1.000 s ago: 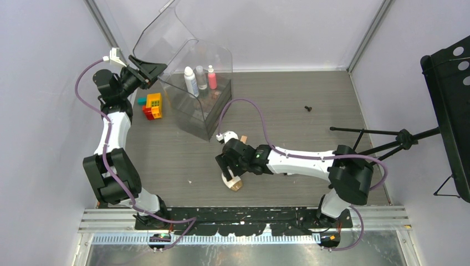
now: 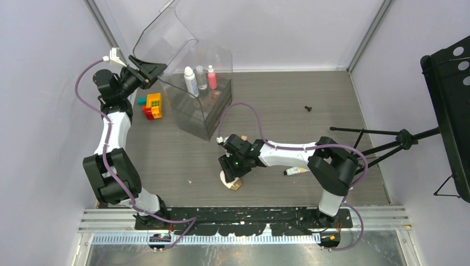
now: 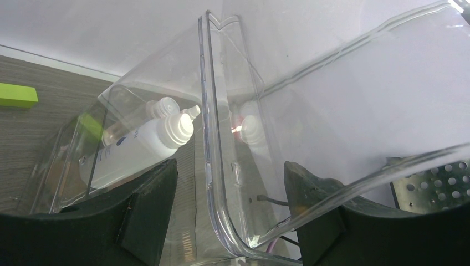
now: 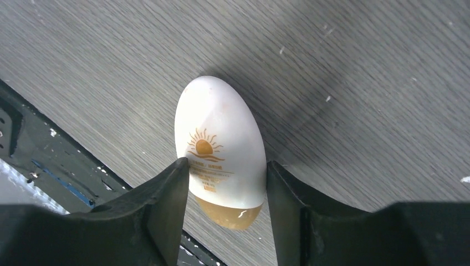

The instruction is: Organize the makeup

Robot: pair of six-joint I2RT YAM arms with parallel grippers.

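A clear organizer [image 2: 194, 119] with its lid raised stands at the back, holding a white bottle [image 2: 190, 82], a clear bottle [image 2: 201, 77] and a pink bottle [image 2: 211, 79]. My left gripper is part open at its upper rim, the clear plastic edge running between its fingers. My right gripper is low over the table at the front centre, its fingers on either side of a white-and-tan oval item [image 4: 219, 130] printed with a sun, apparently touching it. A white tube [image 2: 296, 170] lies to the right.
Colourful blocks [image 2: 154, 105] sit left of the organizer. A small dark screw [image 2: 308, 108] lies on open table at back right. A black stand [image 2: 407, 138] reaches over the table's right side. The middle right of the table [image 2: 288, 100] is mostly clear.
My right arm has shifted toward the back, its gripper settling around the oval item, uncovering the white tube. The left arm and organizer look unchanged.
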